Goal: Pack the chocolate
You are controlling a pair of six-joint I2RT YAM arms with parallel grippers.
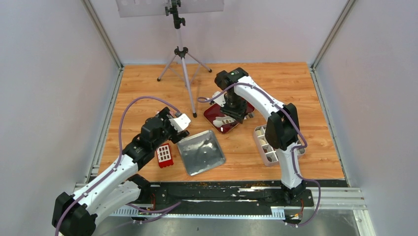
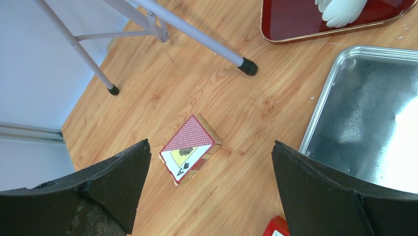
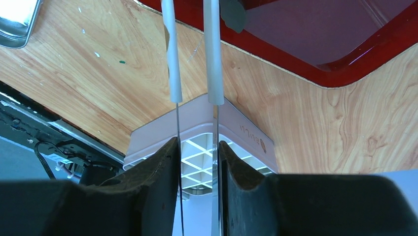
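Note:
My right gripper hangs over the dark red tray, a pair of tongs with pale hand-shaped tips held between its close-set fingers. The white glove-like item over that tray is the tip of the tongs my right gripper holds. My left gripper stands open above the table, left of the steel tray, with nothing between its fingers. A white compartment box with pale pieces in some cells sits at the right. A small red box with a white grid lies front left.
A patterned card-topped box lies below my left gripper. A tripod stands at the back. Bare wood shows at the back left and along the right side.

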